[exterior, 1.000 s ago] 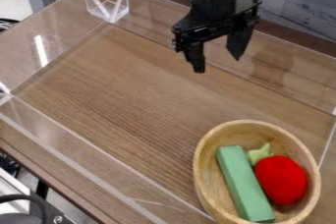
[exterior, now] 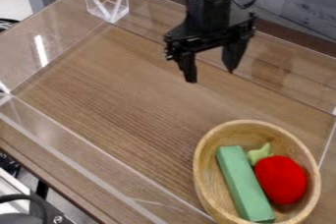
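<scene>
My black gripper [exterior: 210,63] hangs over the back middle of the wooden table, open, its two fingers apart with nothing visible between them. At the lower right a wooden bowl [exterior: 209,181] holds a green block [exterior: 242,182], a red round object [exterior: 280,179] and a small pale green piece [exterior: 257,154] between them.
A clear plastic stand [exterior: 108,2] sits at the back left. Most of the table [exterior: 118,110] is bare, from the left edge to the bowl. A grey plank wall runs along the back.
The arm and gripper have moved left over the last second, with a slight movement downward lately. The bowl and its contents have not moved.
</scene>
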